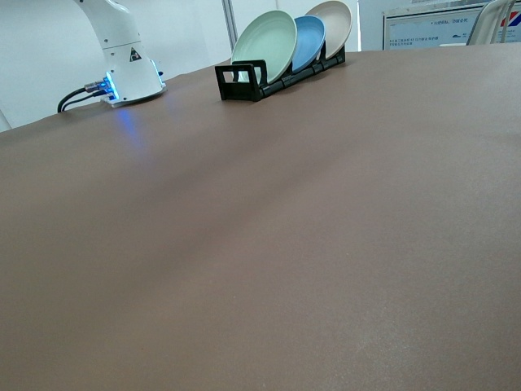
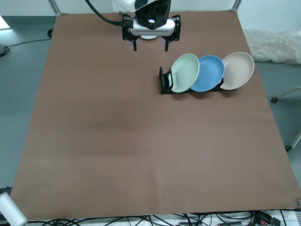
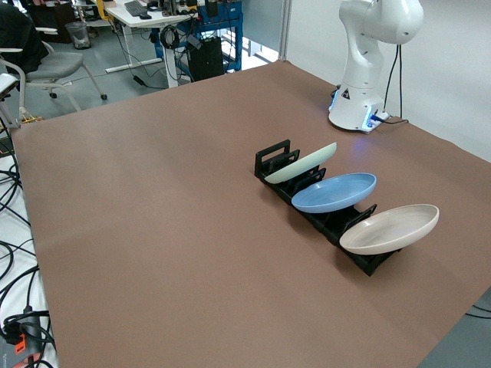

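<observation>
My gripper (image 2: 150,46) hangs at the back middle in the left view, above the table (image 2: 141,141), its two black fingers apart with nothing between them. To its right and nearer stands a black rack (image 3: 272,153) holding three tilted plates in a row: pale green (image 2: 185,73), blue (image 2: 208,74) and cream (image 2: 237,70). The top view shows the same rack from across the table's surface, and the right view shows it beside the white arm base (image 3: 357,103). The gripper is outside both of those views.
The rest of the brown tabletop is bare, with wide free room in front and to the left of the rack. Cables (image 2: 188,221) run along the near edge, off the table top, and a white cylinder (image 2: 11,209) is at the near left corner.
</observation>
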